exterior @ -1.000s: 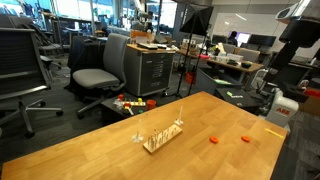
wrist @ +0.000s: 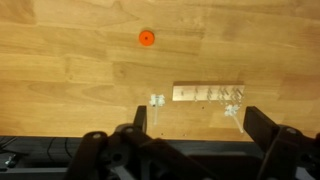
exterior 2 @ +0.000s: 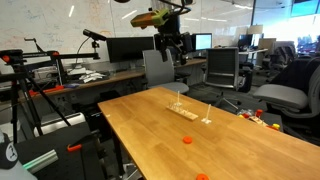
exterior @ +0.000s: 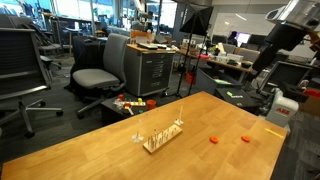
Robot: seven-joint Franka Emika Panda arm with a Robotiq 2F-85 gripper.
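Note:
High above the table, my gripper stands open, with nothing between its fingers in the wrist view. Below it on the wooden table lies a pale wooden strip bearing a row of small upright pegs, clearer in exterior view 1. A white piece with a thin stem stands off each end of the strip, one white piece to the left and another white piece at lower right. Two orange-red discs lie apart from the strip: a nearer disc and a farther disc.
Colourful small items sit by the table's far edge. Office chairs and a drawer cabinet stand beyond it. Much of the tabletop around the strip and discs is bare.
In exterior view 1 my arm has come a little further left into the picture at the upper right. The things on the table have stayed in place.

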